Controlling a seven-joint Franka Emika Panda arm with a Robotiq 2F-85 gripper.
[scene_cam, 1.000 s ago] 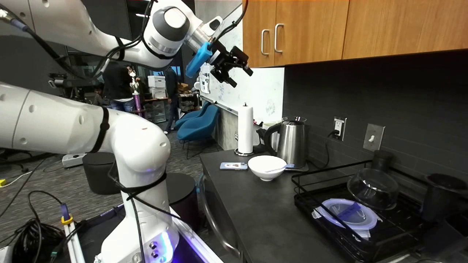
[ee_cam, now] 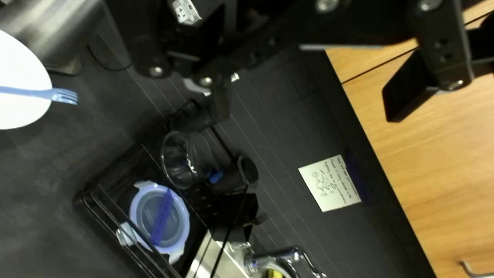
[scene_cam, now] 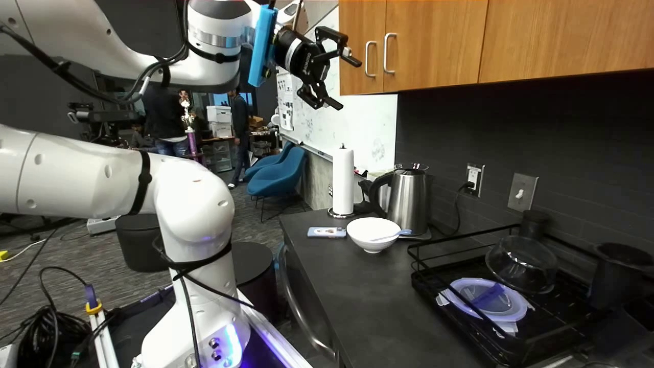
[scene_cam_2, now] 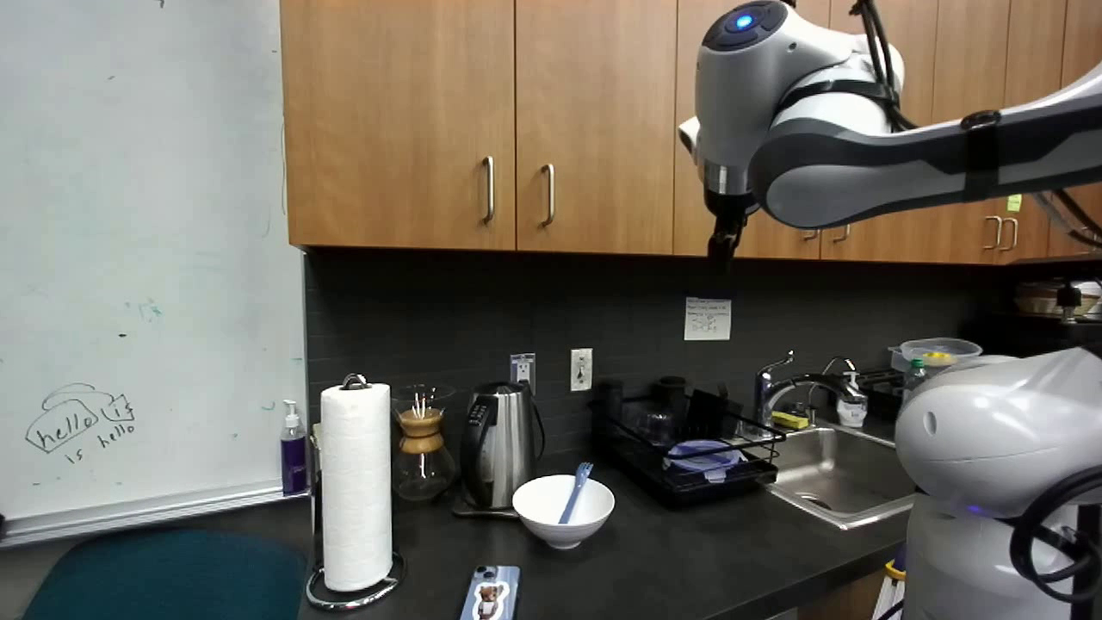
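Note:
High above the counter my gripper stands open, nothing between its fingers; in the wrist view its two black fingers are wide apart. Exterior view 2 shows only its dark tip below the arm. A white bowl sits well below it on the dark counter, with a blue fork leaning in it, tines over the rim. At the wrist view's left edge, part of the bowl and the fork's tines show. A phone in a blue case lies near the bowl.
A steel kettle and a paper towel roll stand behind the bowl. The black dish rack holds a lidded container and a clear bowl. Wooden cabinets hang overhead. The front counter is clear.
The wrist has turned, and the gripper has swung slightly upward in exterior view 1. Its fingers look farther apart there. The bowl, fork and phone have not moved.

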